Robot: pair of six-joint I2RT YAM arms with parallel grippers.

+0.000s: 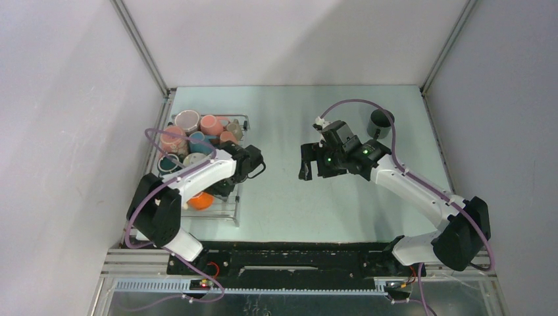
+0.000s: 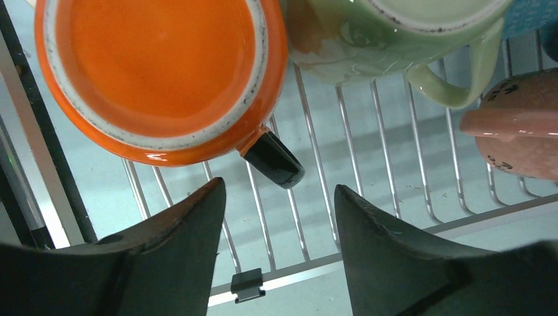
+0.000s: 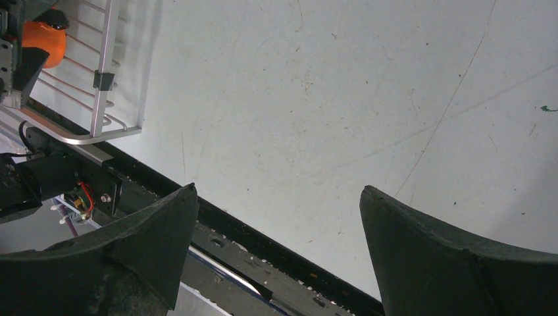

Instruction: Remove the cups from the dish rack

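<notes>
At the left stands the wire dish rack (image 1: 227, 214), crowded with cups. My left gripper is open above its front part, with nothing between the fingers. Just beyond those fingertips in the left wrist view lies an upside-down orange cup (image 2: 158, 66), its short black handle (image 2: 275, 160) pointing toward the gap. A green cup (image 2: 388, 39) sits beside it, and a pink speckled cup (image 2: 526, 125) is farther right. My right gripper hangs open over bare table, empty. The left arm hides part of the rack from above.
A dark cup (image 1: 380, 124) stands on the table at the back right, behind the right arm. Several pink, blue and white cups, among them a pink cup (image 1: 211, 124), fill the rack's back. The table's middle (image 1: 283, 197) is clear.
</notes>
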